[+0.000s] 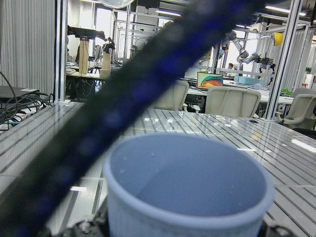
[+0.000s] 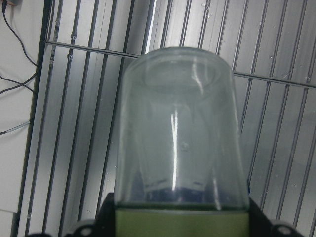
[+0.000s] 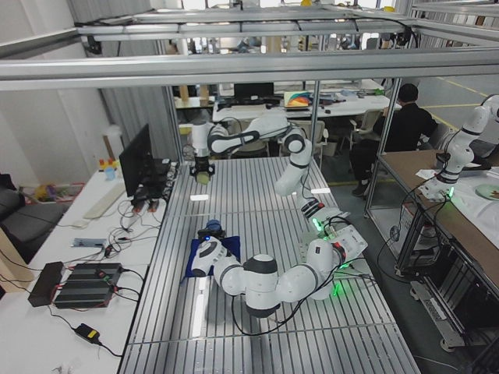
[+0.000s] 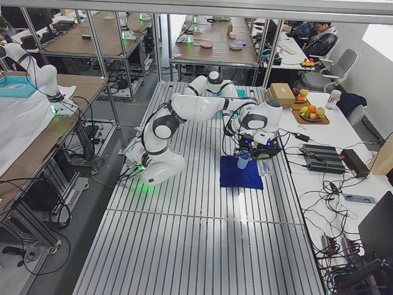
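A blue cup (image 1: 187,192) fills the lower left wrist view, held by my left gripper (image 3: 210,232) over a blue cloth (image 4: 239,178) on the slatted table (image 4: 202,252). The cup also shows at the cloth in the camera right view. My right gripper (image 3: 202,170) is raised near the blue cup, shut on an upside-down clear jar with an olive-green band (image 2: 181,138) above the bare slats.
A side table with a monitor (image 3: 136,164), power units and loose cables runs along the left in the camera left view. Most of the slatted table between the grippers is clear.
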